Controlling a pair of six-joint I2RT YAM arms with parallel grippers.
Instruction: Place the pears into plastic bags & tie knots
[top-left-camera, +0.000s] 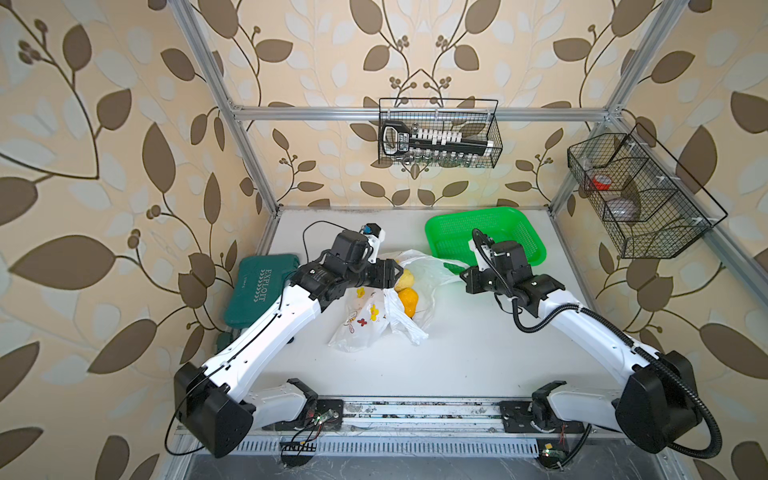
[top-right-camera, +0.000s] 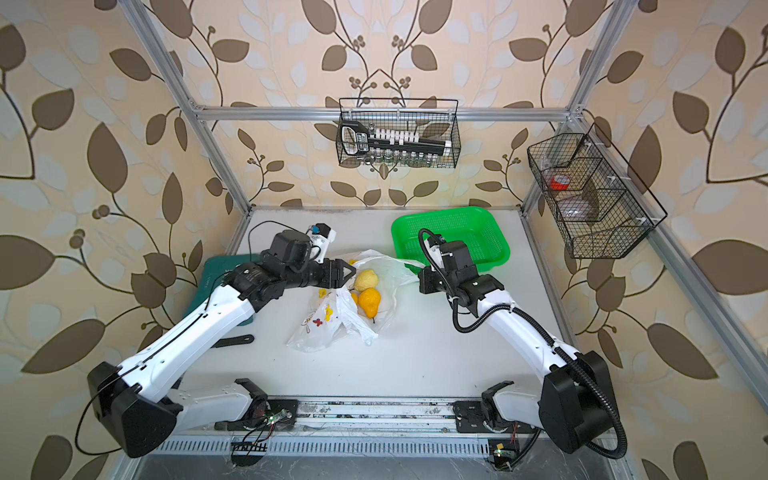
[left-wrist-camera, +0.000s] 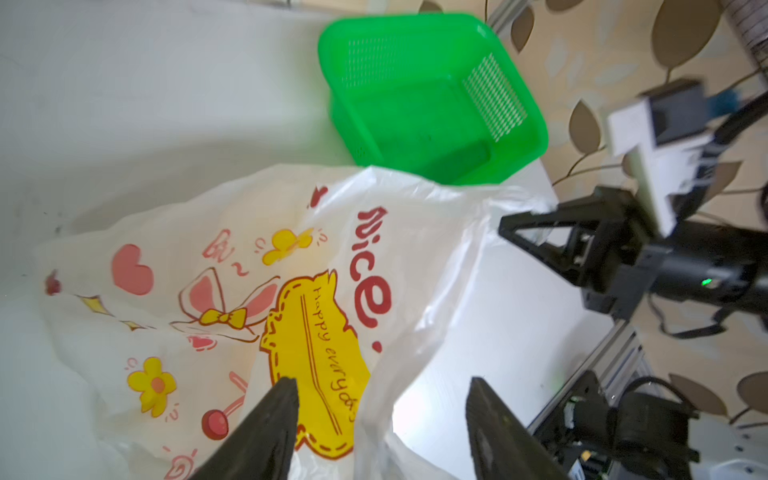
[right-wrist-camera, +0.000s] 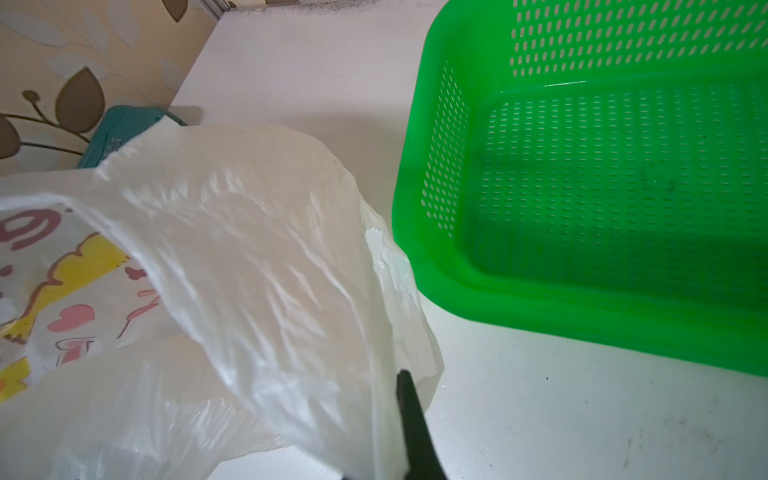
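Note:
A white plastic bag (top-left-camera: 360, 332) lies open-mouthed mid-table. Inside its mouth show a yellow-orange pear (top-right-camera: 369, 302) and a paler yellow fruit (top-right-camera: 366, 278); others are mostly covered. My right gripper is shut on the bag's right edge, pulling that plastic taut toward it. At the bag's left side, my left gripper stands open, its fingers (left-wrist-camera: 268, 428) wide apart. A fold of the printed bag runs up between them, not pinched.
An empty green basket (top-left-camera: 448, 248) stands behind the right gripper. The teal case (top-left-camera: 260, 288) is at the left edge, and a dark-handled tool (top-right-camera: 233, 341) lies near it. Front table area is clear.

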